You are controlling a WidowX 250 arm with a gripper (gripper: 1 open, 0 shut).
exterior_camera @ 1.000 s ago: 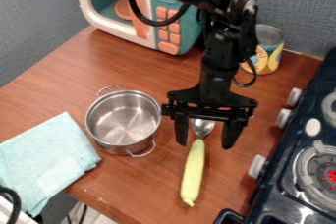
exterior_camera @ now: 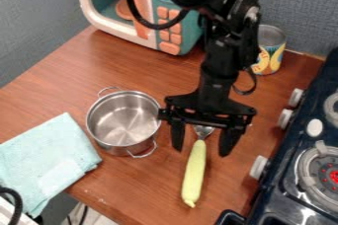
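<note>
My black gripper (exterior_camera: 201, 142) hangs over the middle of the wooden table with its fingers spread apart. Below it lie a silver spoon (exterior_camera: 203, 130), partly covered by the gripper, and a pale yellow-green corn toy (exterior_camera: 195, 177) pointing toward the front. Nothing shows held between the fingers. Left of the gripper stands a steel pot (exterior_camera: 122, 117) with side handles.
A folded light-blue cloth (exterior_camera: 42, 158) lies at the left front. A black stove (exterior_camera: 303, 170) fills the right. At the back are a toy microwave (exterior_camera: 103, 2) and a tin can (exterior_camera: 268, 49). The table's left part behind the cloth is otherwise clear.
The gripper has shifted very slightly downward in the view, covering a little more of the spoon. The objects on the table look unmoved.
</note>
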